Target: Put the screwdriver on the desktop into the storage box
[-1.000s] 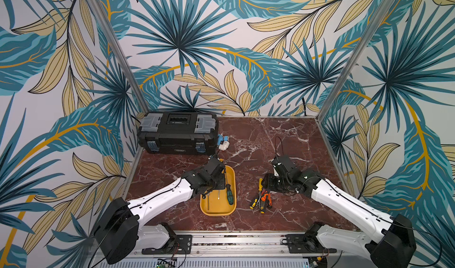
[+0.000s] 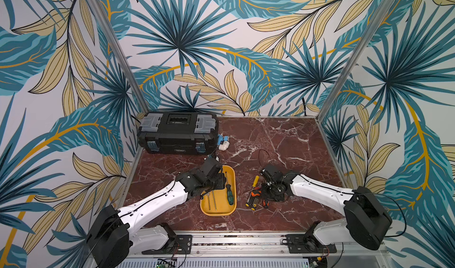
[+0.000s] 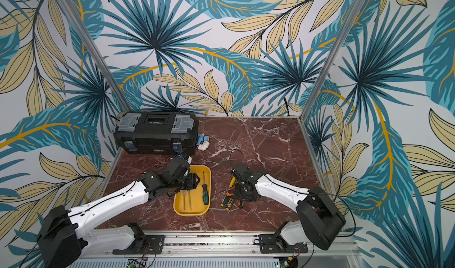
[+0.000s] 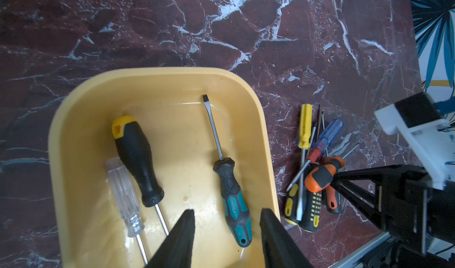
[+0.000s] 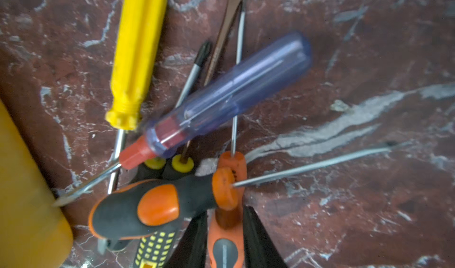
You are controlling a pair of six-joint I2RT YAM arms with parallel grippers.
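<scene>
In the yellow tray (image 4: 184, 78), the storage container beside the pile, lie screwdrivers: a teal-handled one (image 4: 234, 211), a black-and-yellow one (image 4: 135, 159) and a clear-handled one (image 4: 124, 194). A pile of screwdrivers (image 5: 241, 88) lies right of the tray, with an orange-and-black one (image 5: 156, 206) on top. My left gripper is over the tray, part open, nothing visible between its fingers. My right gripper is low at the pile, fingers close around or above an orange handle; what exactly it holds is unclear.
A closed black toolbox (image 2: 175, 130) stands at the back left, with blue and white fittings (image 2: 223, 142) beside it. The back right of the desktop (image 2: 284, 140) is clear.
My right gripper has moved left and lower into the pile, and the screwdrivers there have shifted left. My left arm has shifted slightly.
</scene>
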